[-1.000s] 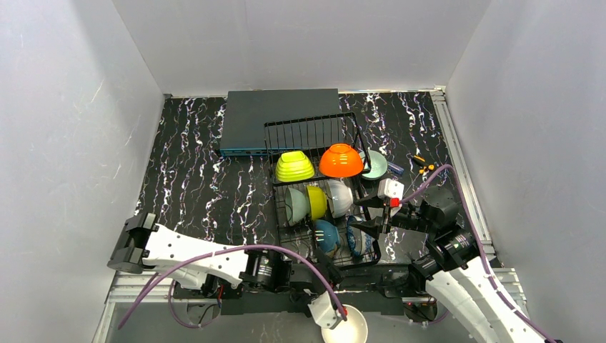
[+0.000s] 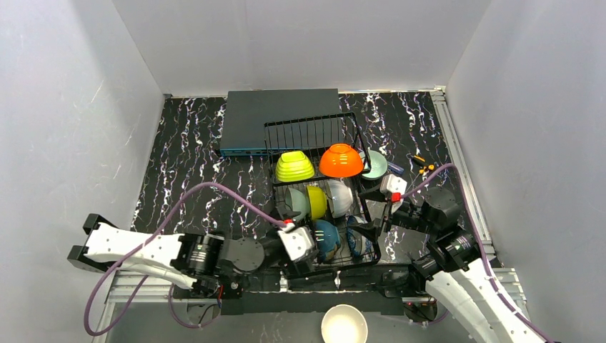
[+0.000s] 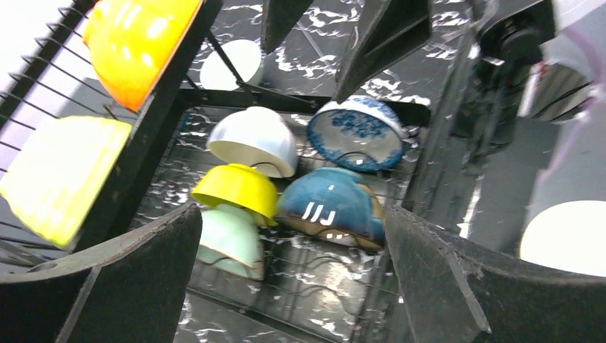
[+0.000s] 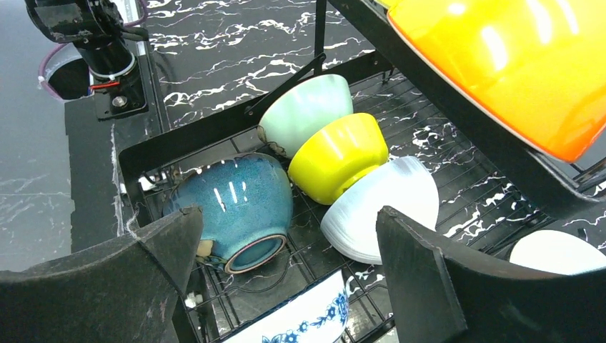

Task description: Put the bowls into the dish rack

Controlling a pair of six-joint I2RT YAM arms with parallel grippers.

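On the lower level of the black wire dish rack (image 2: 365,140) sit a mint bowl (image 2: 295,204), a yellow bowl (image 2: 316,202), a white bowl (image 2: 339,198), a teal-blue bowl (image 2: 326,239) and a blue-patterned bowl (image 3: 355,134). A lime-green bowl (image 2: 294,166) and an orange bowl (image 2: 341,160) rest upside down on the upper level. Outside the rack, a cream bowl (image 2: 344,326) stands at the front. My left gripper is open at the rack's front left, its fingers empty. Open and empty too, my right gripper (image 2: 357,211) hovers at the rack's right side.
A pale green bowl (image 2: 376,166) stands just right of the rack, close to a dark blue object (image 2: 395,168) and orange-handled tools (image 2: 423,166). A flat dark box (image 2: 279,111) lies behind. The counter to the left is clear.
My left arm has swung left and back, from the cream bowl at the front to the rack's front left. The right arm and the bowls stay in place.
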